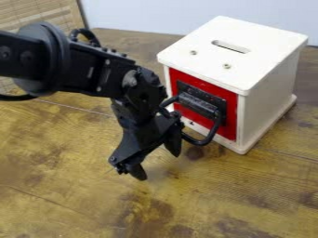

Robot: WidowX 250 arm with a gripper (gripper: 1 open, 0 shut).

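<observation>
A white box [261, 65] with a slot in its top stands on the wooden table [236, 204], its front a red panel [187, 74] with a dark fitting and a black handle. My black gripper [132, 167] points down just left of and in front of the box, low over the table. Its lower fingertips appear a little apart, with no object seen between them; how far the gripper is open is hard to make out. A black cable or wrist part reaches toward the red panel, partly overlapping the handle in view.
A woven or wooden panel [19, 51] stands at the back left, with a white wall behind. The table in front and to the right is clear.
</observation>
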